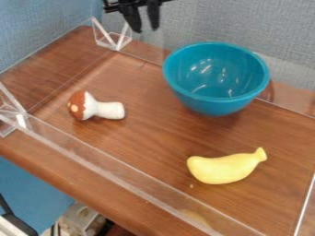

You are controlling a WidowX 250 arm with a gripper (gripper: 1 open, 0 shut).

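A toy mushroom (98, 108), with a spotted brown cap and white stem, lies on its side on the left part of the wooden surface. A teal bowl (216, 85) at the back right is empty. A yellow banana-like toy (226, 168) lies at the front right. My black gripper (139, 13) is high at the top edge, left of the bowl, mostly out of frame; its fingers look apart, with nothing seen between them.
Clear acrylic barriers (135, 175) edge the wooden surface, with clear corner brackets at the back left and front left. Grey padded walls stand behind. The middle of the surface is clear.
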